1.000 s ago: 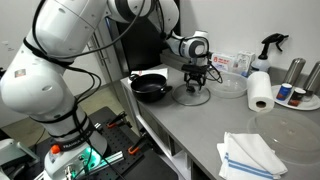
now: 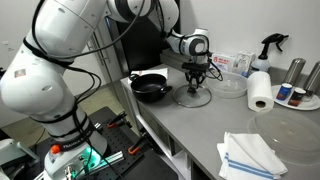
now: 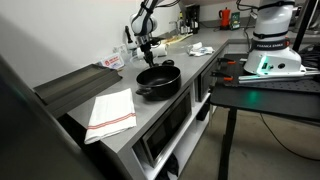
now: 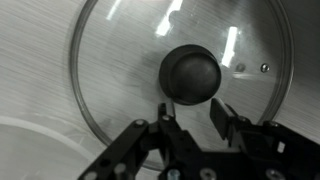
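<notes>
A clear glass lid (image 2: pixel 198 101) with a metal rim and a round dark knob (image 4: pixel 190 75) is at the counter's middle. My gripper is over it, its fingers at the near side of the knob and shut on it. From outside, the gripper (image 2: pixel 191 84) points down at the lid's middle. Whether the lid rests on the counter or hangs slightly above it, I cannot tell. The black pot (image 2: pixel 151 91), uncovered, stands left of the lid near the counter's front edge; it also shows as a pot (image 3: pixel 158 94) in the second exterior view.
Right of the lid is a clear bowl (image 2: pixel 230 87), then a paper towel roll (image 2: pixel 259 93) and a white tray (image 2: pixel 306 103) with cups. A folded white towel (image 2: pixel 250 157) lies near the front right. Bare counter (image 2: pixel 205 130) extends between lid and towel.
</notes>
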